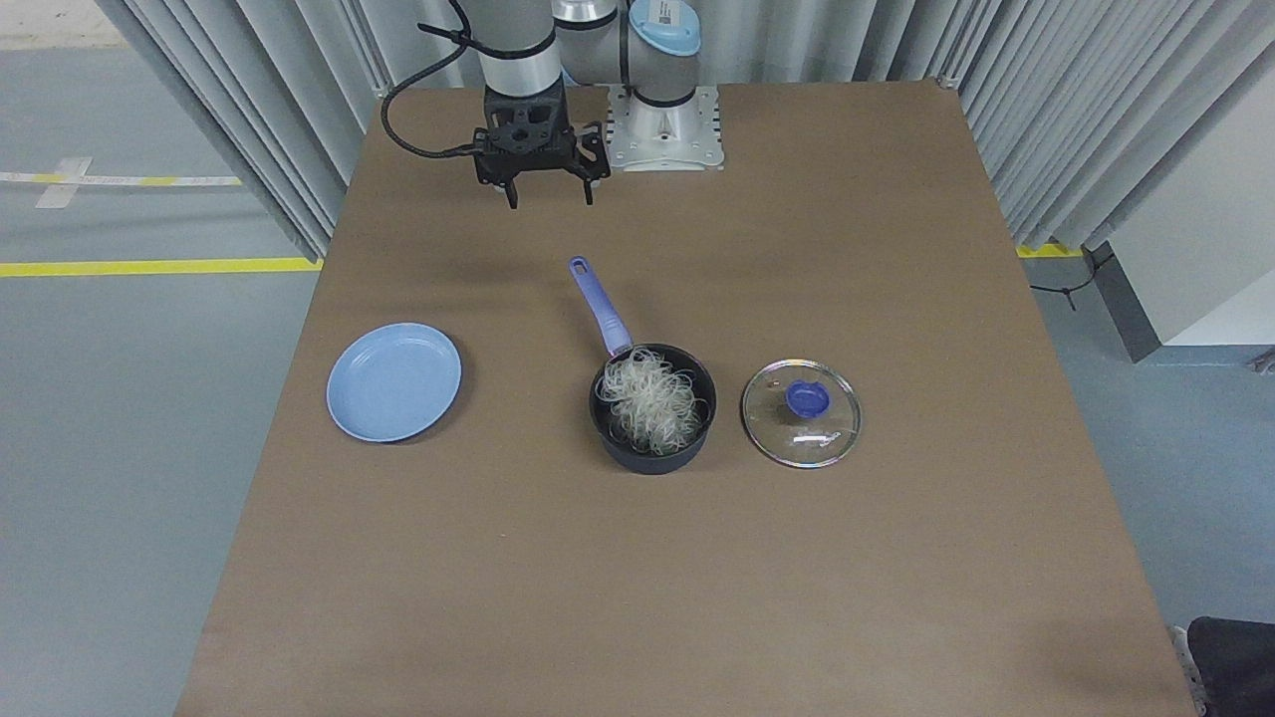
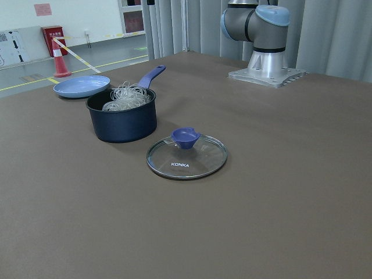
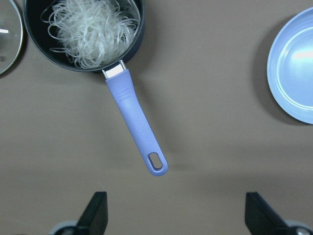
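A dark saucepan (image 1: 610,424) with pale noodles (image 1: 648,400) and a blue handle (image 1: 598,299) sits mid-table, handle pointing toward the robot. A glass lid (image 1: 774,424) with blue knob lies to its right, a light blue plate (image 1: 393,382) to its left. My gripper (image 1: 550,197) is raised above the back of the table, behind and left of the handle's end. In the wrist view its fingers stand wide apart with nothing between them, the handle beyond them.
The arm base (image 1: 663,143) is at the back edge. The front and right of the table (image 1: 681,597) are otherwise clear.
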